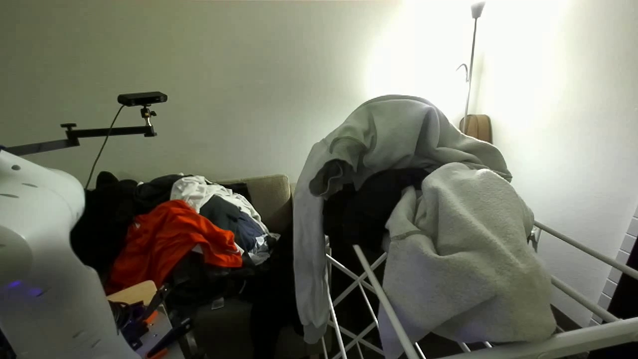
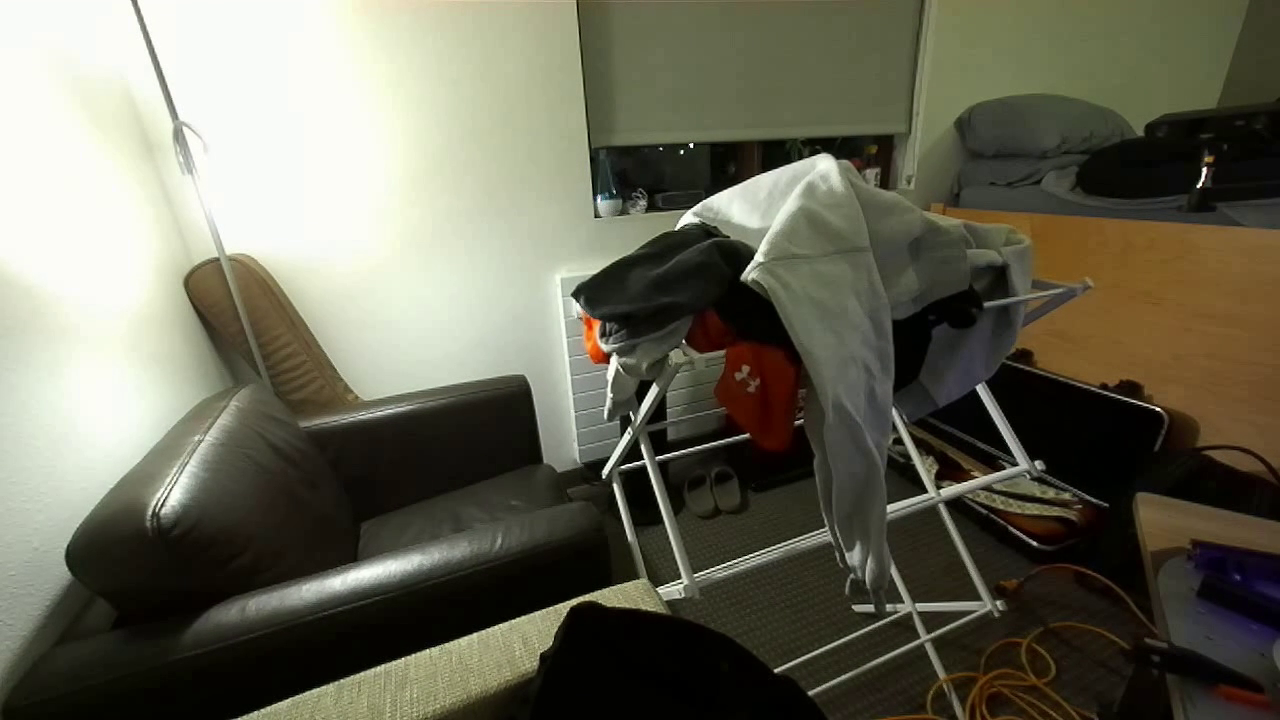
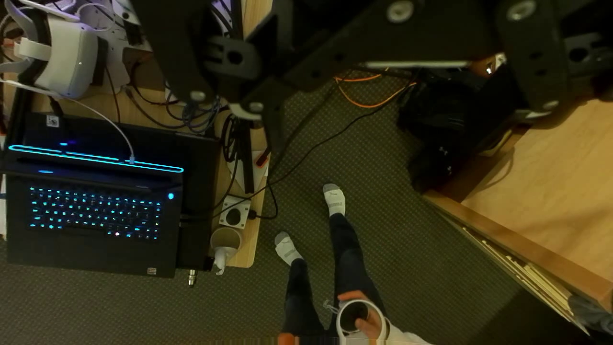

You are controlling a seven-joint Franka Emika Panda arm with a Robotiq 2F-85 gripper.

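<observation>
In the wrist view my gripper reaches in from the top, dark and close to the camera. Its two fingers stand wide apart, with only floor, cables and a dark bag seen beyond the gap. A light grey sweatshirt is draped over a white drying rack, one sleeve hanging down. Beside it on the rack hang a dark garment and an orange one. The white arm stands at the left of exterior view 1; its gripper is outside both exterior views.
Clothes, including an orange garment, are heaped on the couch. The desk bears a lit laptop, a headset and a mug. A person's socked feet and held VR controller are below. Orange cable lies on the floor.
</observation>
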